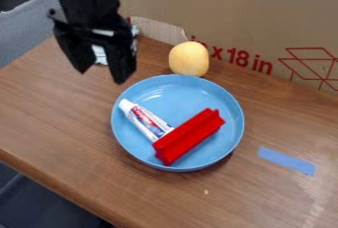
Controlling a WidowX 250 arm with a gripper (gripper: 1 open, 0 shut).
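A blue plate (179, 91) sits on the wooden table, holding a white toothpaste tube (140, 116) and a red box-like object (189, 136). My black gripper (102, 73) hangs open above the table to the upper left of the plate, with nothing seen between its fingers. Behind it is a light cloth, mostly hidden by the gripper.
A yellow rounded object (189, 58) stands behind the plate, near a cardboard backdrop (258, 20). Blue tape (287, 160) lies at the right. The table's left and lower right areas are clear.
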